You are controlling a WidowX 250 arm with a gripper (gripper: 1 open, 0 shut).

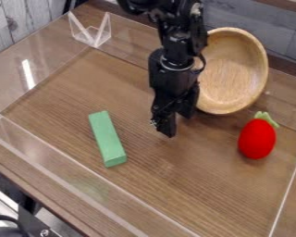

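The black robot gripper (173, 116) hangs over the middle of the wooden table, its fingers low beside the left edge of a cream-coloured bowl (237, 69), which leans upright at the back right. Whether the fingers are apart or closed on something is hard to tell. A green block (107, 137) lies front left of the gripper. A red tomato-like object (257, 138) with a green top lies to the right.
The wooden table (157, 194) has free room at the front and left. A grey panelled wall stands behind the bowl at the back.
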